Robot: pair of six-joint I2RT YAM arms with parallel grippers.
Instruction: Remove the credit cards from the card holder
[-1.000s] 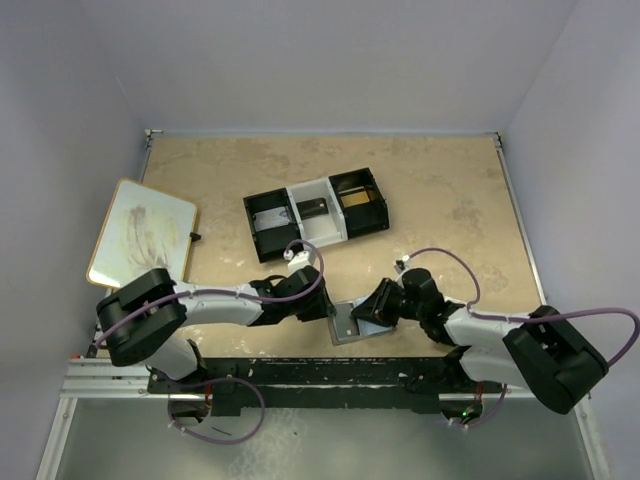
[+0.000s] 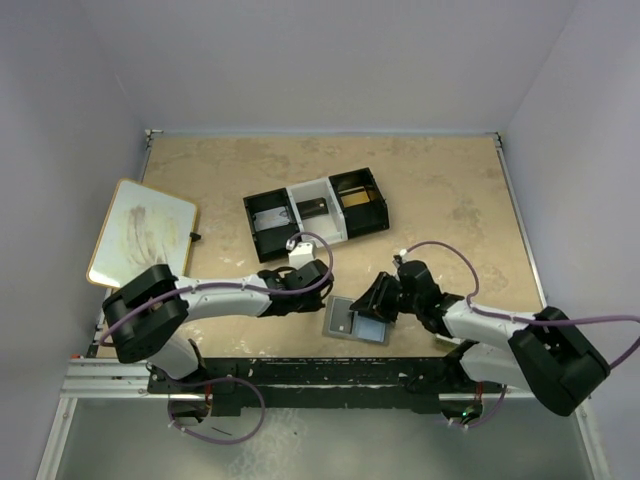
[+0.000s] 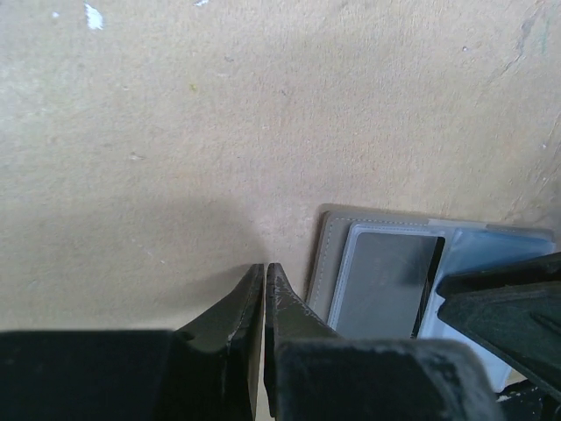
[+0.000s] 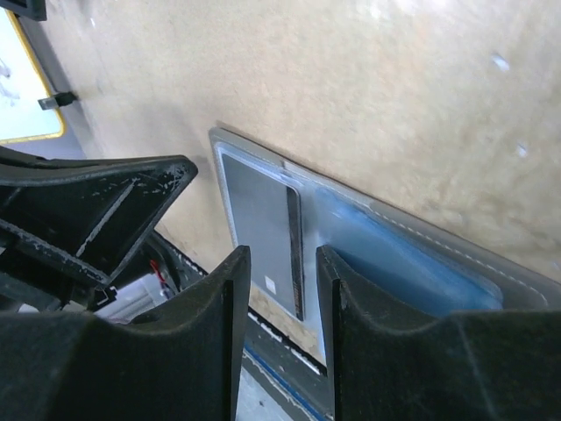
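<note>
A grey card holder (image 2: 338, 320) with a translucent blue inner part lies on the table near the front edge. In the left wrist view its dark grey panel (image 3: 381, 285) shows, with a narrow dark strip beside it. My left gripper is shut, nothing between its fingers, just left of the holder. My right gripper is part open over the holder, one finger by the grey panel, the other over the blue section (image 4: 403, 263); nothing is visibly held.
A three-compartment box (image 2: 322, 228) sits at the back middle. A white board (image 2: 140, 232) lies at the far left. The rest of the tabletop (image 2: 450, 200) is mostly bare.
The left gripper has shifted about beside the holder. The right arm has moved slightly. The holder's orientation has changed a little over the last second.
</note>
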